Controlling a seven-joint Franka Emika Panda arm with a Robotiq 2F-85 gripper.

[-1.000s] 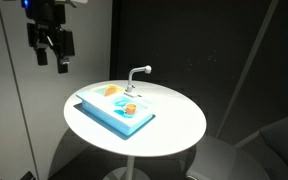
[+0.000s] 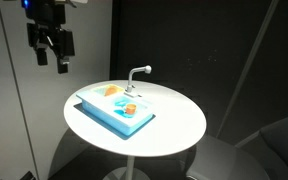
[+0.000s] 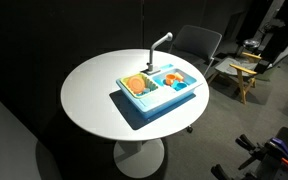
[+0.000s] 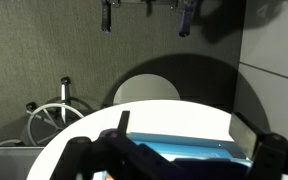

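A toy sink (image 2: 117,114) with a blue and white basin sits on the round white table, its white faucet (image 2: 136,74) rising at the back. An orange piece and a green rack (image 3: 137,84) lie on one side of it, and orange and blue pieces (image 3: 172,79) rest in the basin. My gripper (image 2: 52,62) hangs in the air to the left of the sink and well above the table, its fingers spread with nothing between them. In the wrist view, the gripper covers part of the sink's blue edge (image 4: 179,142).
The table top (image 3: 89,100) has wide bare room around the sink. A dark chair (image 3: 196,44) stands behind the table, and a wooden-armed chair (image 3: 238,72) is farther right. Dark curtain and wall surround the scene.
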